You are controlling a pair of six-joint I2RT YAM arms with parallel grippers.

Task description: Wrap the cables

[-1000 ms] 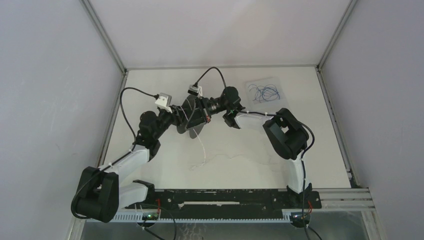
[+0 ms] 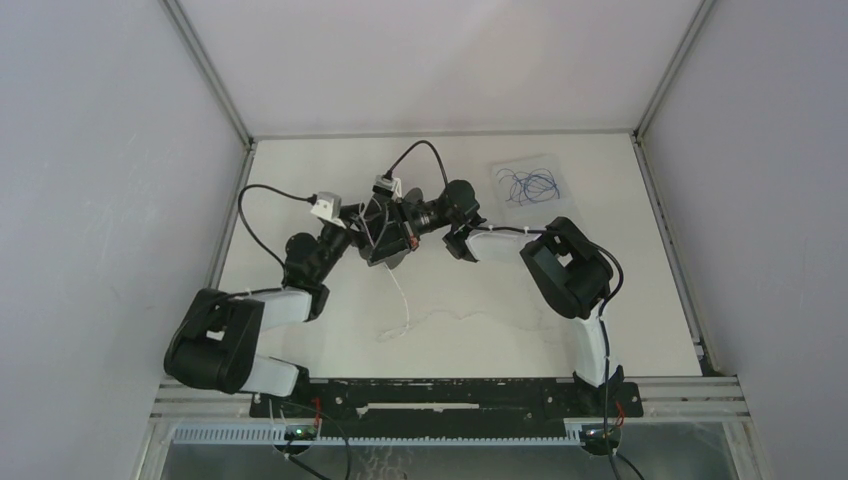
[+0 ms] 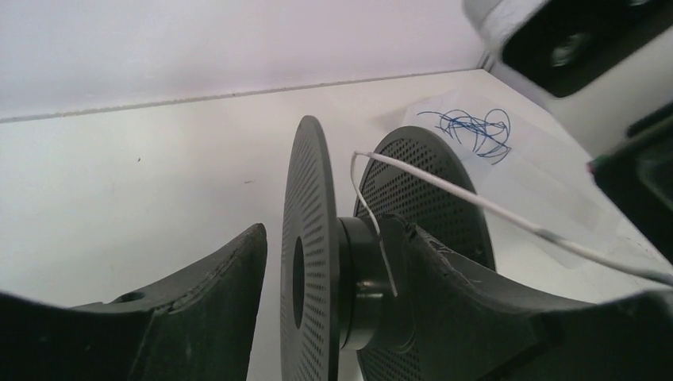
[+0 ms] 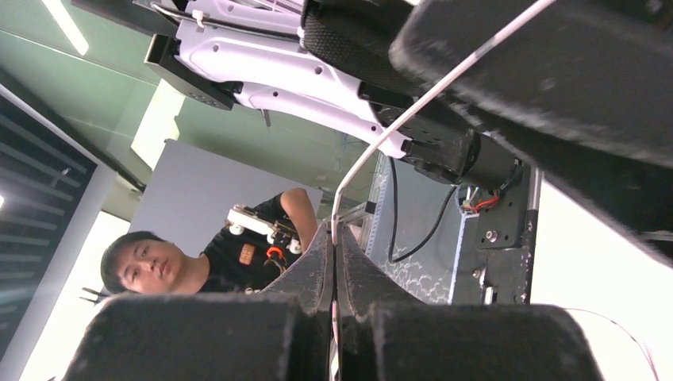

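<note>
A black spool with two perforated discs [image 3: 308, 238] and a grey hub [image 3: 367, 286] fills the middle of the left wrist view. Around its near disc, my left gripper stands part open, one finger outside the disc and the other in front of the hub. A white cable [image 3: 476, 198] comes in from the lower right, bends over between the discs and drops across the hub. In the right wrist view, my right gripper is shut with the white cable [image 4: 413, 109] running between its fingertips. From above, both grippers largely cover the spool [image 2: 398, 256].
A clear tray holding a tangled blue cable [image 2: 530, 186] lies at the back right. The white cable's loose end [image 2: 403, 310] trails onto the table in front of the spool. The table's middle and right front are clear. Both arms meet closely at the spool.
My left arm's elbow has swung away from the front edge and to the right, while its gripper stays at the spool. The right arm has shifted only slightly, the cable still at its gripper.
</note>
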